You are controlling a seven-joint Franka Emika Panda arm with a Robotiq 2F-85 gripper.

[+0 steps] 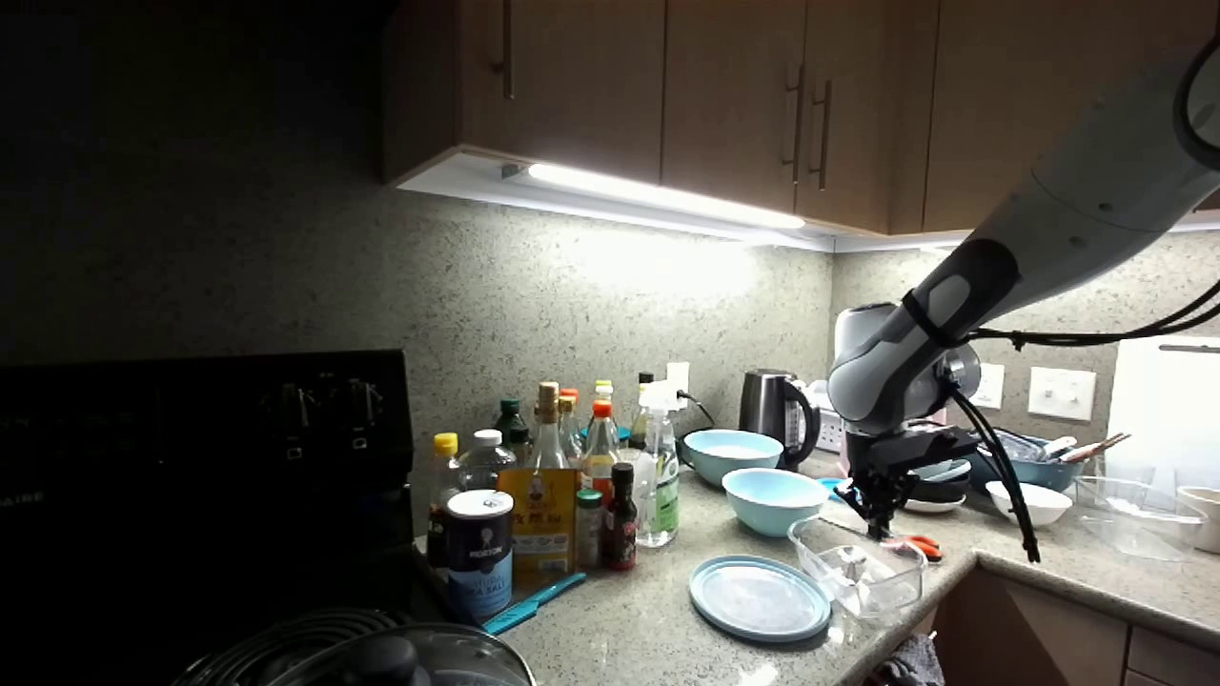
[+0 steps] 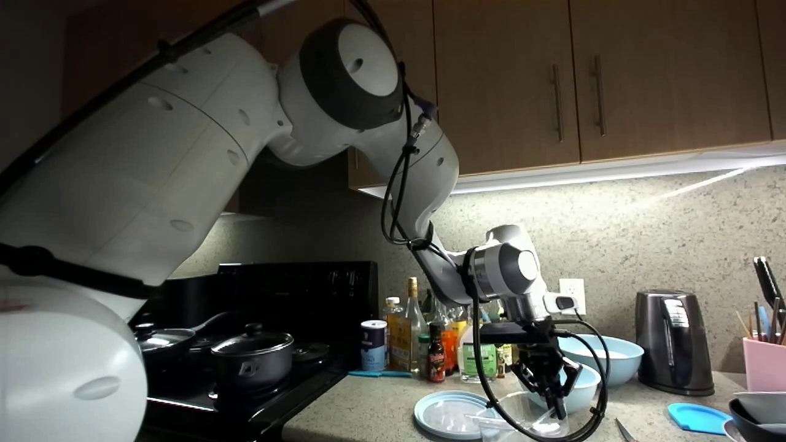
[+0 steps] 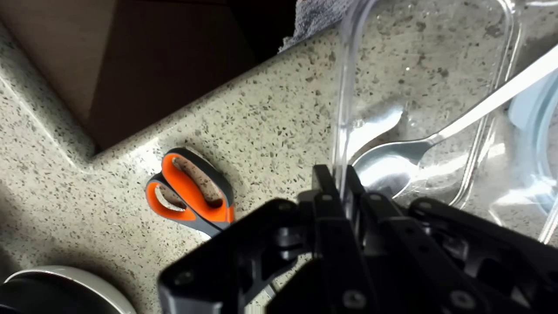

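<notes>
A clear plastic container (image 1: 871,589) sits on the counter near its front edge, and my gripper is shut on its rim in the wrist view. One wall of the container stands between the two black fingers. Inside it lies a metal spoon (image 3: 389,166), its bowl close to the gripped wall and its handle running up to the right. Right beside the container is a round pale blue lid (image 1: 761,598). From the second exterior view, the container (image 2: 512,420) is partly hidden by the arm's cables.
Orange-handled scissors (image 3: 191,188) lie by the counter edge. Behind are two light blue bowls (image 1: 775,503) and a kettle (image 1: 768,413). Several bottles and a salt can (image 1: 480,560) stand by the stove. A white bowl (image 1: 1031,503) sits to the right.
</notes>
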